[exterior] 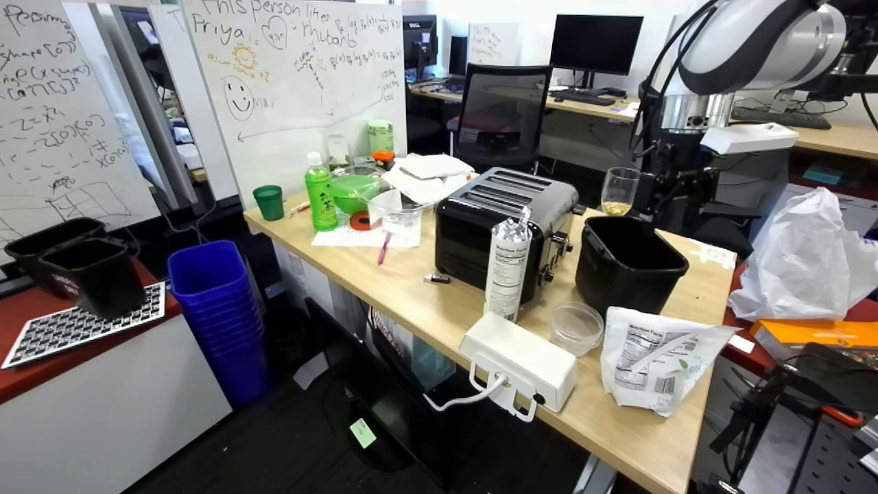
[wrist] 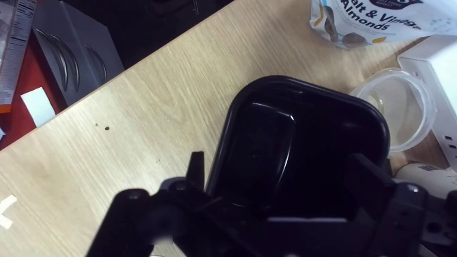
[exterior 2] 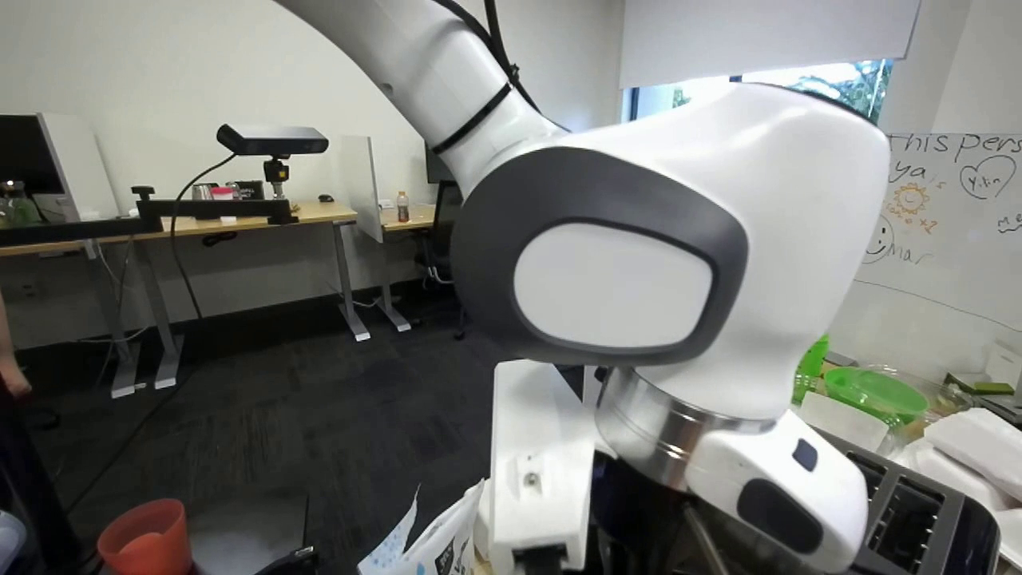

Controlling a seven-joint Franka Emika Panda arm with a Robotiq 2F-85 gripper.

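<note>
My gripper is open, its two dark fingers (wrist: 196, 169) spread wide with nothing visible between them. In the wrist view a black bin (wrist: 265, 141) lies beneath and beyond the fingers; its inside looks empty, though the lower part is hidden by the gripper. Exterior view 1 shows the same bin (exterior: 630, 272) standing upright on the table, with a stemmed glass (exterior: 619, 193) holding something yellowish just behind it. The dark gripper body is close to the right of that glass; whether they touch cannot be told. The arm covers the gripper in exterior view 2.
A black toaster (exterior: 502, 214), a tall white foil-topped packet (exterior: 507, 267), a clear tub (exterior: 576, 328), a white power box (exterior: 520, 361) and an almond bag (exterior: 662, 358) crowd the bin. Bare tabletop (wrist: 141, 111) lies to its left in the wrist view.
</note>
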